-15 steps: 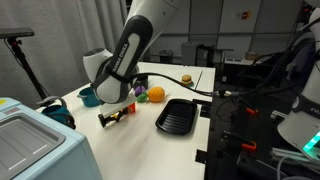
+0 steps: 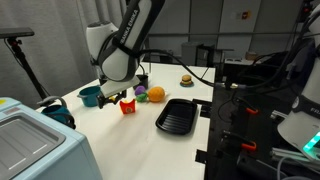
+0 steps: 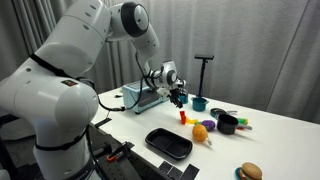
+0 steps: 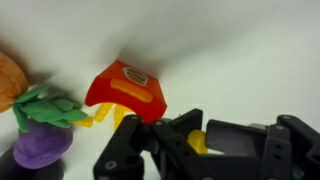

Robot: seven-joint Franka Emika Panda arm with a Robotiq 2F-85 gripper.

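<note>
In the wrist view, my gripper is shut. A small yellow patch (image 4: 197, 143) shows at its fingertips; whether it is held or lies behind them I cannot tell. A red fries carton (image 4: 135, 85) rests on the white table beyond the fingers, with yellow toy fries (image 4: 122, 112) beside it. Seen from outside, the gripper (image 2: 117, 98) hangs above the table just left of the red carton (image 2: 128, 106). The second exterior view has the gripper (image 3: 178, 100) above and slightly left of the carton (image 3: 183, 117).
Close to the carton lie a purple eggplant (image 4: 42, 145) and an orange pumpkin (image 2: 156, 94). A black tray (image 2: 177, 117) stands nearer the front, a teal pot (image 2: 91, 96) at the back left. A light blue box-like appliance (image 2: 45, 150) fills the left corner. The front table is clear.
My gripper has risen from near the tabletop beside the carton and shifted a little toward the right in exterior view 1. The red carton stays about where it was.
</note>
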